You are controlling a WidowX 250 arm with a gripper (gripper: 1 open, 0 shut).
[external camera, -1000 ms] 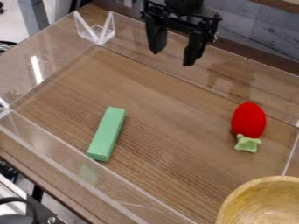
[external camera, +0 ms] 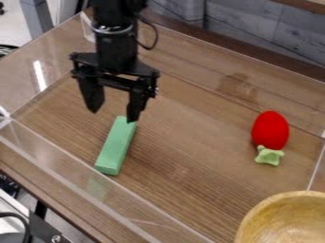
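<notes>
The black gripper hangs over the left part of the wooden table, its fingers pointing down and apart, open. Just below it lies a green oblong bar. At the right lie a red oval object and a small light-green piece touching its lower end.
A yellow bowl sits at the bottom right, partly out of frame. A black cable shows at the lower left. The middle and upper right of the table are clear.
The gripper has moved from the upper middle down and to the left, to just above the green bar. The objects on the table have not moved.
</notes>
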